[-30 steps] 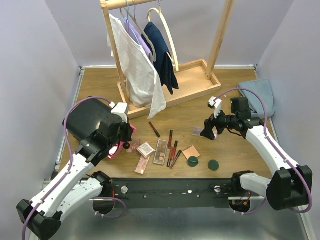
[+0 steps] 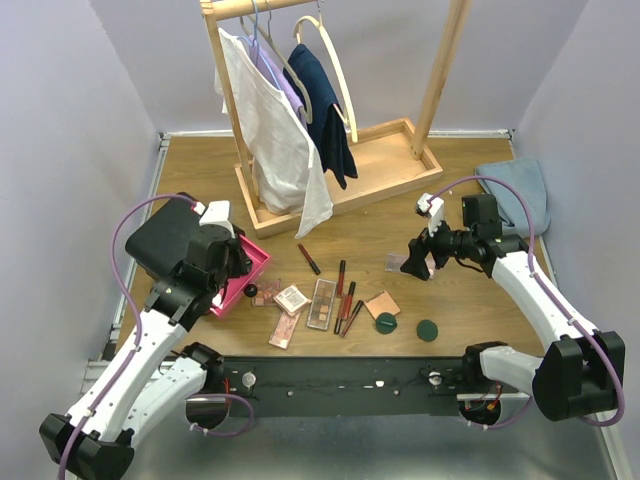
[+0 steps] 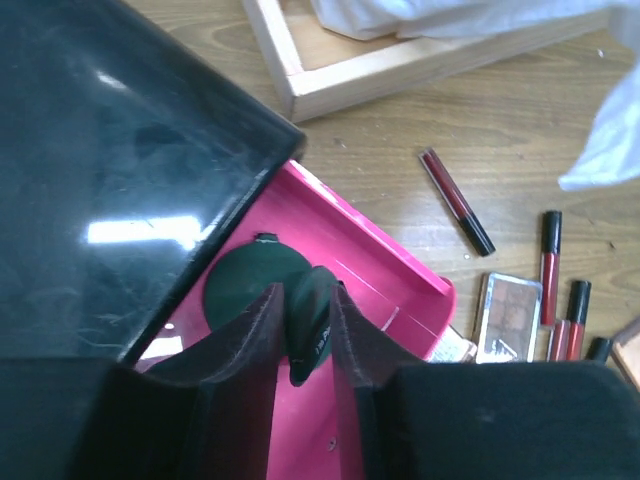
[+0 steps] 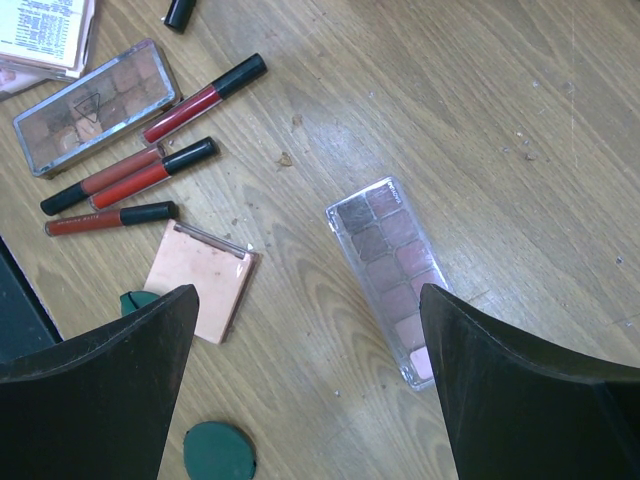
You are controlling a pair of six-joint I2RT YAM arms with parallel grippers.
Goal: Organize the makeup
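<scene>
My left gripper is over the pink box (image 2: 243,287), whose black lid (image 3: 130,150) stands open. A dark green compact is between or just beneath its fingertips, tilted against a round green one (image 3: 237,280); whether it is gripped I cannot tell. My right gripper stands open above the table, near a clear eyeshadow palette (image 4: 385,260). Lip tubes (image 4: 150,177), a clear palette (image 2: 322,304), a pink square compact (image 4: 200,280) and two green compacts (image 2: 427,330) lie on the table.
The clothes rack's wooden base (image 2: 387,160) stands behind, with a white garment (image 2: 290,170) hanging low. A folded blue cloth (image 2: 502,185) lies at the back right. The table between rack and makeup is mostly clear.
My left arm has shifted slightly left over the pink box, uncovering more of it in the top view. The right arm has not moved.
</scene>
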